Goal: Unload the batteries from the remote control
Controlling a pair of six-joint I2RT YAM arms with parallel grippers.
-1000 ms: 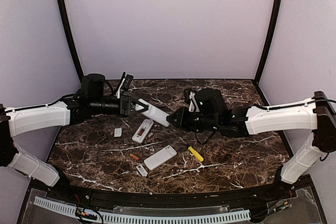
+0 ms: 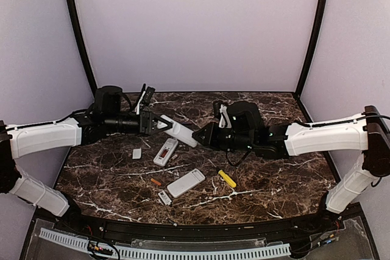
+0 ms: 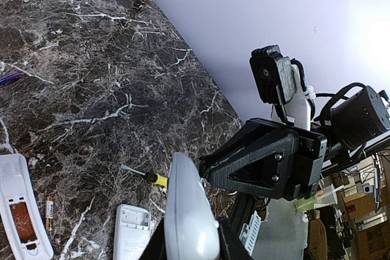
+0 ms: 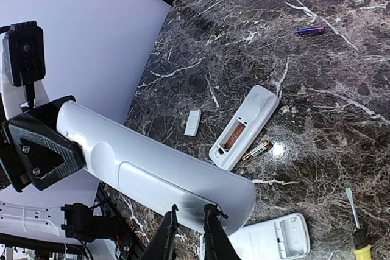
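A white remote control [image 2: 178, 131] is held up above the table between my two grippers. My left gripper [image 2: 162, 124] is shut on one end of it. At the other end is my right gripper [image 2: 200, 137], pressed against it but not gripping it; in the right wrist view its dark fingertips [image 4: 213, 212] lie against the lower edge. A seam on the side of the remote facing the right wrist camera outlines a long panel [image 4: 161, 190], which sits in place. In the left wrist view the remote [image 3: 187, 211] hides most of the left fingers.
Below lie a second white remote with an open compartment [image 4: 251, 120], a battery [image 4: 257, 150], a purple battery [image 4: 311, 30], another white remote [image 2: 186, 183], a small white piece [image 4: 192, 122] and a yellow screwdriver [image 2: 226, 178]. The table's right side is free.
Almost nothing differs. Part of the right wrist has turned very slightly; the remote and the left arm look still.
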